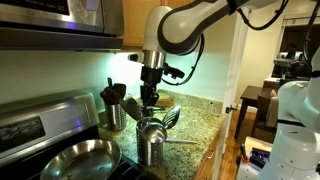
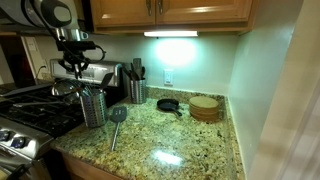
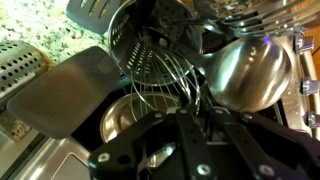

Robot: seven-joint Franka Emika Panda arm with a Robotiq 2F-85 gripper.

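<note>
My gripper (image 1: pixel 150 96) points down into a cluster of kitchen utensils in a perforated metal holder (image 2: pixel 94 108) beside the stove. The fingers are shut on a utensil; which one is hard to tell in the clutter. Around the fingers in the wrist view are a wire whisk (image 3: pixel 165 72), a shiny ladle (image 3: pixel 247 76), a dark slotted spoon (image 3: pixel 128 38) and a flat grey turner (image 3: pixel 66 90). A round ladle bowl (image 1: pixel 153 133) faces outward at the holder's front in exterior view 1.
A large steel pan (image 1: pixel 82 165) sits on the stove. Behind stands a second utensil holder (image 2: pixel 138 91). A grey slotted turner (image 2: pixel 118 115) lies on the counter, with a small black pan (image 2: pixel 168 104) and brown stacked plates (image 2: pixel 204 106) farther right. The front counter is clear.
</note>
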